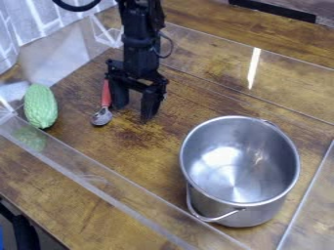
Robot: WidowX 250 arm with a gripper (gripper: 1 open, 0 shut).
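The black gripper (135, 99) hangs at the upper middle, low over the wooden table, its fingers around or beside the red handle of a spoon (101, 117) with a metal head. Whether the fingers hold anything is hard to tell. A green cabbage-like vegetable (41, 105) lies at the left. A large steel pot (237, 171) stands at the lower right.
Clear panels edge the wooden table (131, 161). The middle of the board, between gripper and pot, is free, as is the back right.
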